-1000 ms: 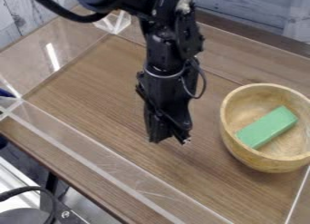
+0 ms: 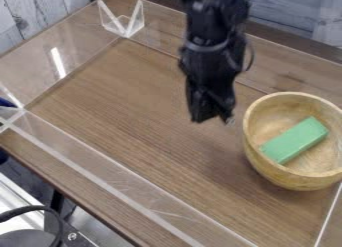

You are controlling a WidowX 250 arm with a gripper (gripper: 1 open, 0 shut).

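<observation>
The black robot gripper (image 2: 203, 109) hangs over the middle of the wooden table, left of a wooden bowl, blurred by motion. Its fingers look close together, and nothing shows between them. A green block (image 2: 294, 139) lies tilted inside the bowl (image 2: 273, 176) at the right.
The table (image 2: 107, 121) is bare to the left and front. Clear plastic edging runs along its left side. A small clear V-shaped plastic piece (image 2: 122, 19) stands at the back left corner. Black cables lie at the bottom left.
The gripper has moved up in the view, toward the back of the table, and is now blurred. The bowl and green block look unchanged.
</observation>
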